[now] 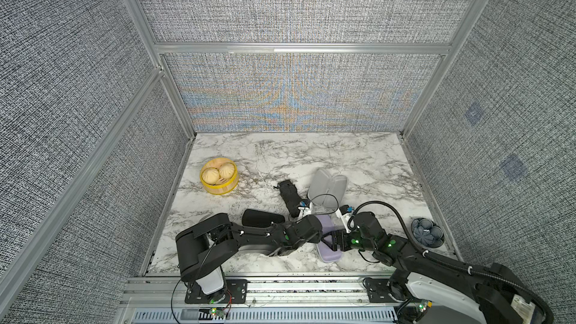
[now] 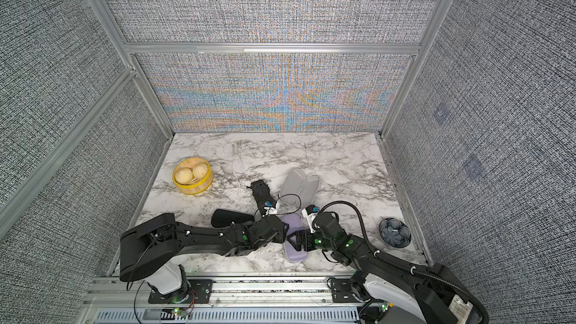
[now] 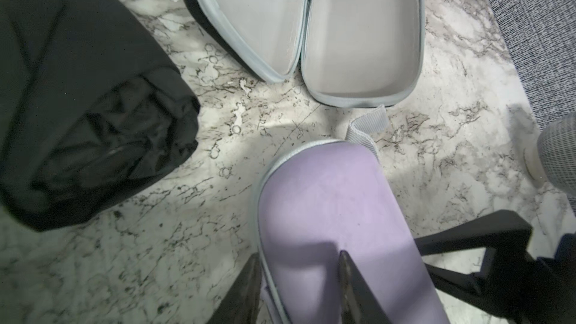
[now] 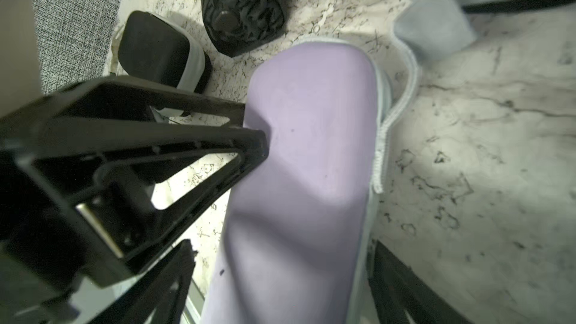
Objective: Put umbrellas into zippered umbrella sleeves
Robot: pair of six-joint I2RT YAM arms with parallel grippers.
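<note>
The lilac sleeve (image 4: 312,120) lies lengthwise on the table between the arms, looking closed, its lid flush along the zipper edge. My left gripper is part open at its left side, one finger over the lid and the other beside the edge. Across the sleeve from it, my right gripper stands open, its fingers on either side of the sleeve. A black folded umbrella (image 1: 289,196) rests left of and beyond the lilac sleeve. Behind it the grey sleeve (image 1: 327,187) lies spread open and empty. A black case (image 1: 262,218) sits to the left.
A yellow-rimmed steamer with buns (image 1: 219,175) stands at the back left. On the far right is a dark bowl of round pieces (image 1: 427,232). The two grippers are very close together over the lilac sleeve; the back of the table is otherwise clear.
</note>
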